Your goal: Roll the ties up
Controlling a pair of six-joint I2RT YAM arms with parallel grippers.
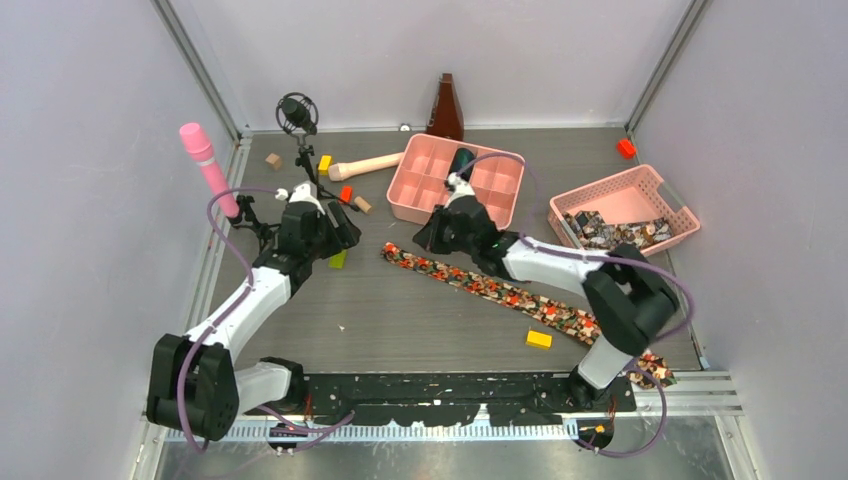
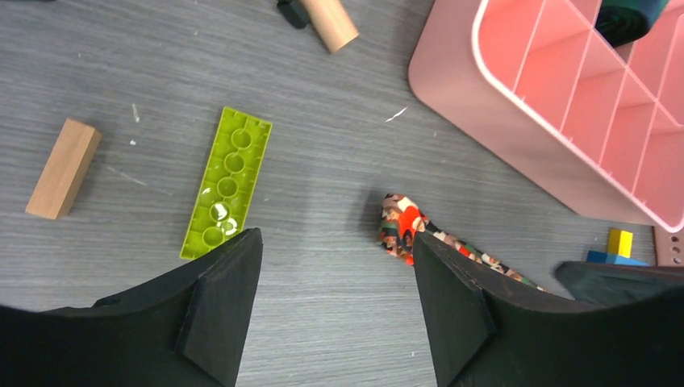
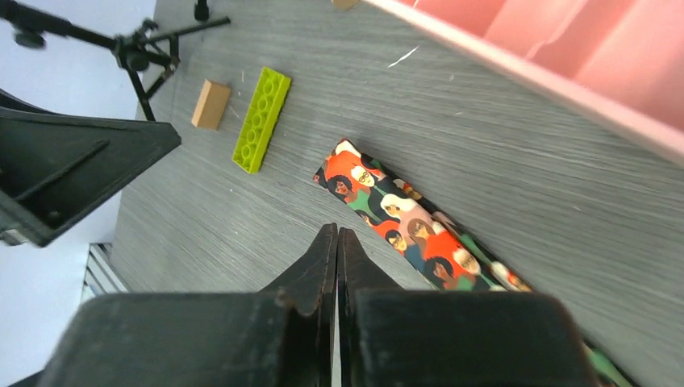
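A long patterned tie point(image 1: 480, 284) lies stretched diagonally across the table, its front right part passing beneath my right arm. In the right wrist view, another edge of fabric shows along the far side of the tie point(image 3: 411, 218). My right gripper point(image 1: 424, 243) hangs close to the tie's left end, its fingers point(image 3: 310, 274) pressed together with nothing seen between them. Left of that end is my left gripper point(image 1: 345, 226). In the left wrist view its fingers point(image 2: 234, 278) stand apart and empty, with the tie's end point(image 2: 401, 224) beyond the right one.
A pink divided tray point(image 1: 420, 180) holds a dark green roll point(image 1: 460, 162). Patterned rolls lie in a pink basket point(image 1: 640, 190) at right. A green block point(image 2: 226, 181), a wooden block point(image 2: 64, 168) and a microphone stand point(image 1: 305, 150) crowd the left. The front middle is bare.
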